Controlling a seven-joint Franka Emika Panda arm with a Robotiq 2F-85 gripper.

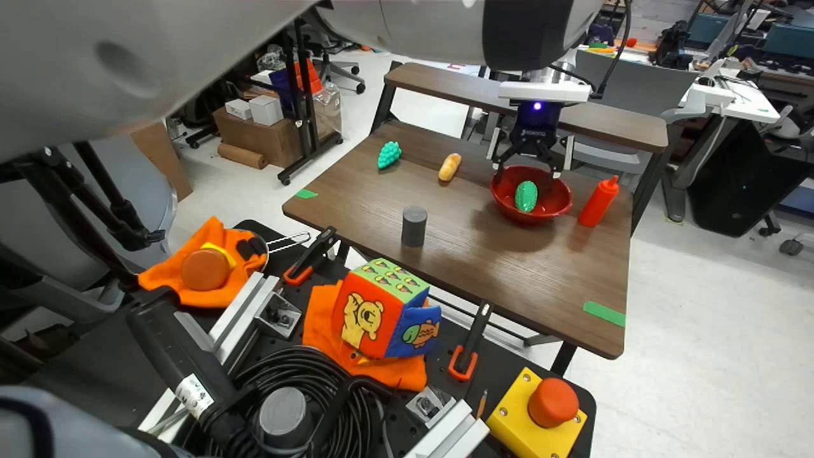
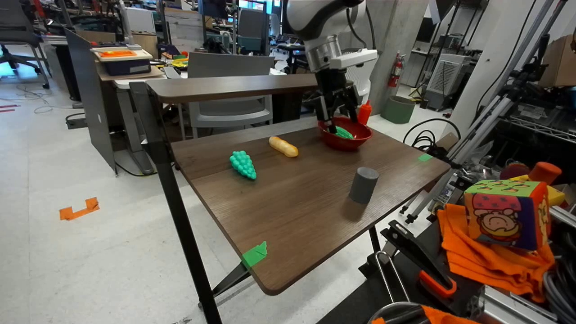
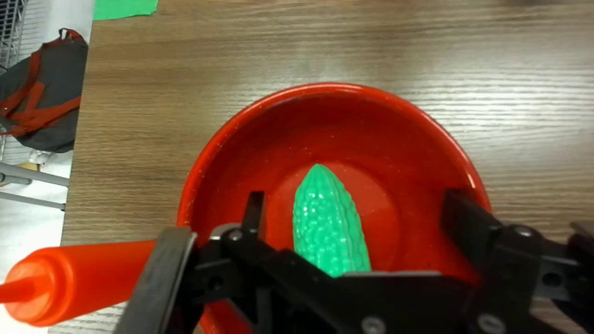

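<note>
A green corn-shaped toy (image 3: pixel 328 222) lies inside the red bowl (image 3: pixel 334 89), and both also show in the exterior views. Over the bowl hangs my gripper (image 1: pixel 526 174), its two fingers spread wide apart. In the wrist view one of the dark fingers (image 3: pixel 254 214) is left of the green toy and the other is near the bowl's right rim; no object is held between them. The toy's lower end is hidden behind the gripper body.
A red squeeze bottle (image 1: pixel 599 201) stands close to the bowl. Elsewhere on the table are a yellow-brown elongated toy (image 2: pixel 283 146), teal grapes (image 2: pixel 243 164) and a grey cylinder (image 2: pixel 364 185). A raised shelf (image 1: pixel 526 95) runs along the back. The table's front right is clear.
</note>
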